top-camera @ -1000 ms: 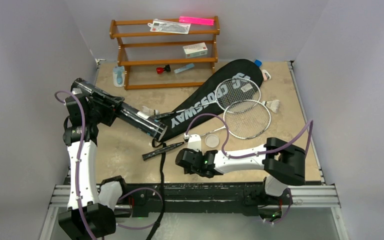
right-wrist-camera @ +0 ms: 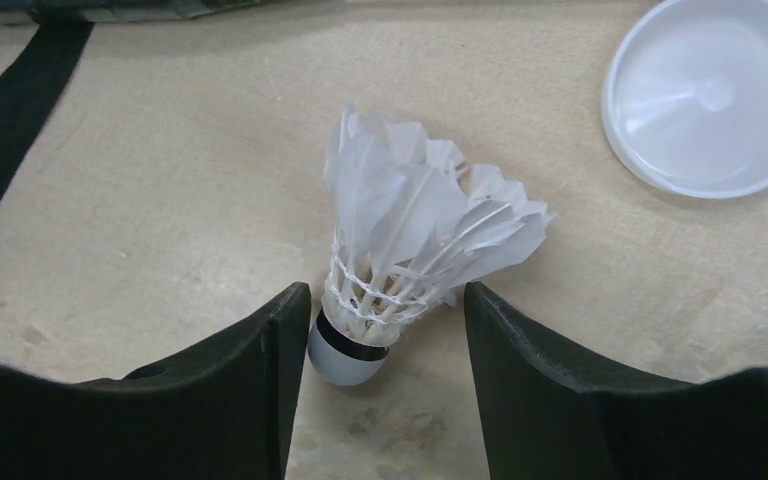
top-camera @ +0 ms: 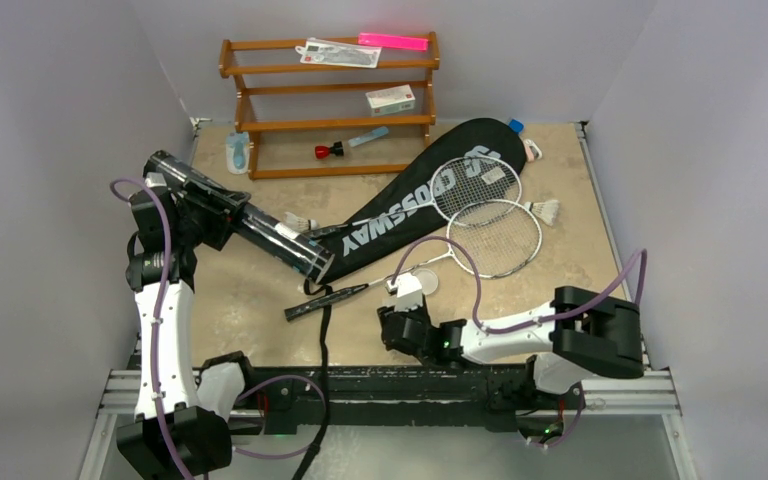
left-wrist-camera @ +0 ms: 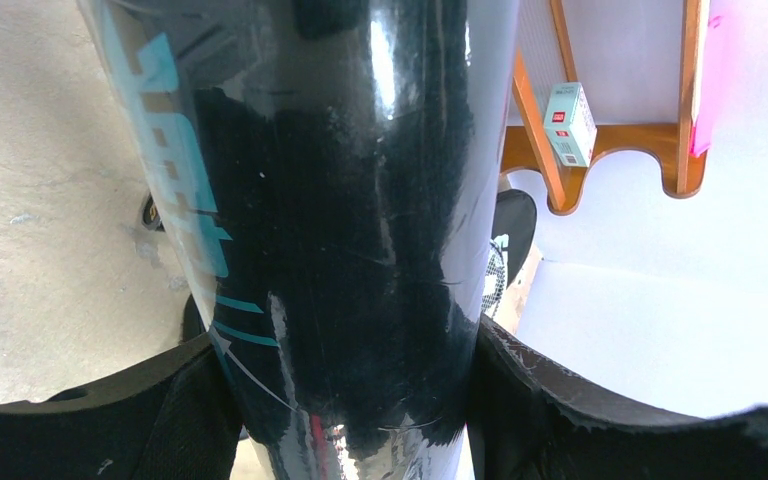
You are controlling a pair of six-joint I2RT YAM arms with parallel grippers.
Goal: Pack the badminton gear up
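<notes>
My left gripper is shut on a dark glossy tube (top-camera: 278, 238), which slants across the left of the table in the top view. In the right wrist view, a white feather shuttlecock (right-wrist-camera: 390, 240) lies on its side, its cork end by the left fingertip; my right gripper is open around it. The top view hides that shuttlecock under the right gripper (top-camera: 400, 305). Two more shuttlecocks show there, one (top-camera: 543, 211) right of the rackets, another (top-camera: 300, 222) near the tube. Two rackets (top-camera: 495, 240) overlap, the upper one on the black bag (top-camera: 400, 205).
A round white lid (right-wrist-camera: 708, 95) lies just beyond the shuttlecock. The wooden rack (top-camera: 335, 126) at the back holds a small box (top-camera: 391, 100) and flat packs. A black strap (top-camera: 324, 350) runs over the front edge. Bare table lies at the right.
My right gripper has moved right and slightly toward the front edge, now just below the lid in the top view. The red-and-black item by the rack has shifted forward. The left arm is still.
</notes>
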